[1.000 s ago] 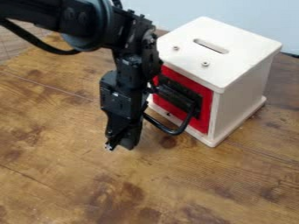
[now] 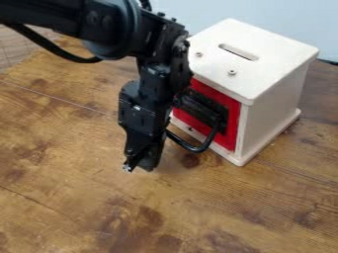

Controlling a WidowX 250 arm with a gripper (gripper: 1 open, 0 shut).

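Note:
A white wooden box (image 2: 272,100) with a slot and two small screws on top stands at the right, a red panel (image 2: 227,133) on its front, partly covered by my black arm. My gripper (image 2: 132,163) points down low over the wooden floor, left of and in front of the box, its fingertips close together and shut, with nothing visible between them. A black cable loops from the wrist across the red panel.
The wooden surface (image 2: 79,198) is clear to the left and in front. A pale wall is behind the box, and a grey tiled strip shows at the upper left.
My arm and gripper have shifted slightly to the right, toward the box. The box has not visibly moved.

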